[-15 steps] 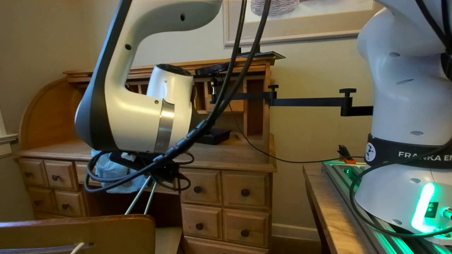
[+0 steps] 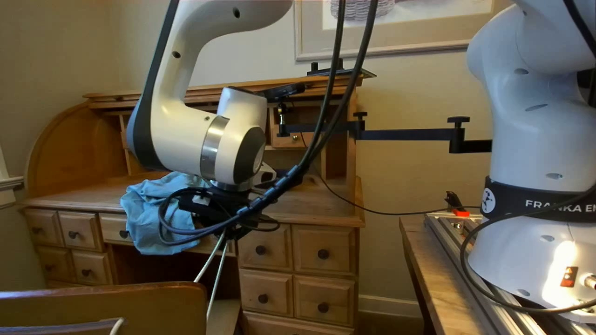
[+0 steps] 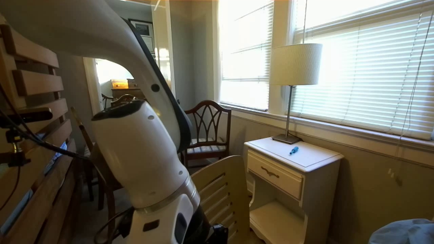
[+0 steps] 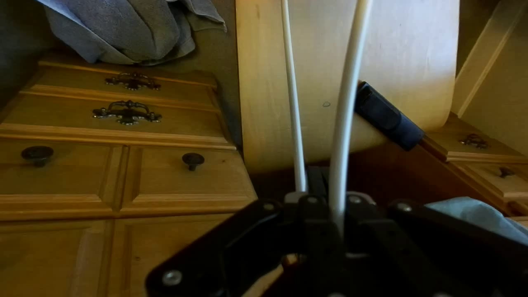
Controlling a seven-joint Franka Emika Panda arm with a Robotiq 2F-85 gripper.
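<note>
My gripper is shut at the bottom of the wrist view. Two thin white rods [image 4: 342, 123] run out from it, spread slightly apart; how they are fixed to it is hidden. Seen from outside, the gripper [image 2: 226, 223] hangs in front of the roll-top desk, rods [image 2: 211, 265] angled down behind a chair back. A light blue cloth [image 2: 156, 215] drapes over the desk's front edge, partly behind the gripper. On the pale wooden chair [image 4: 307, 74] lies a black object [image 4: 388, 116], near the rods in the image but seemingly not between them.
Drawers with dark knobs [image 4: 192, 159] fill the wrist view's left. A chair back [image 2: 106, 307] stands in front, low in the view. Black cables [image 2: 262, 204] loop around the wrist. On a white nightstand [image 3: 321, 156] are a lamp [image 3: 297, 65] and a small blue object [image 3: 294, 150].
The arm has turned and shifted right in exterior view 1, carrying the rods along. More of the blue cloth shows. The light on the robot base went from green to white.
</note>
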